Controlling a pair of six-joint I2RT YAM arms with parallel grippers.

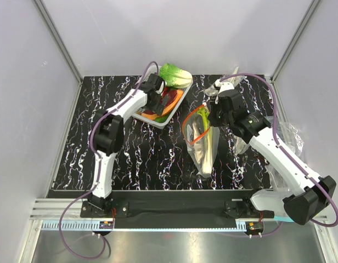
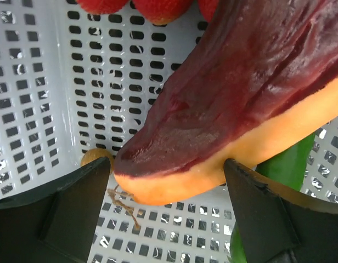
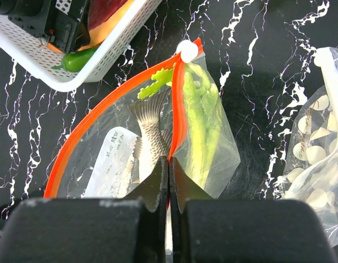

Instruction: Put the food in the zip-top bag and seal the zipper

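A zip top bag (image 1: pixel 199 156) with an orange zipper edge lies on the dark table, its mouth held open. Inside it are a fish (image 3: pixel 150 129) and pale green celery (image 3: pixel 196 120). My right gripper is shut on the bag's orange edge. Over the white basket (image 1: pixel 150 119), my left gripper is open, pointing down. Between and beyond its fingers lies a long dark red food piece with an orange underside (image 2: pixel 202 126); the left finger (image 2: pixel 81 203) stands beside its near end, and the right finger overlaps its edge in view.
Also in the basket are a green pepper (image 2: pixel 289 161), red fruit (image 2: pixel 163 8) and a leafy cabbage (image 1: pixel 175 75). A filled clear bag (image 3: pixel 317 137) sits to the right of the open one. Table in front of the basket is clear.
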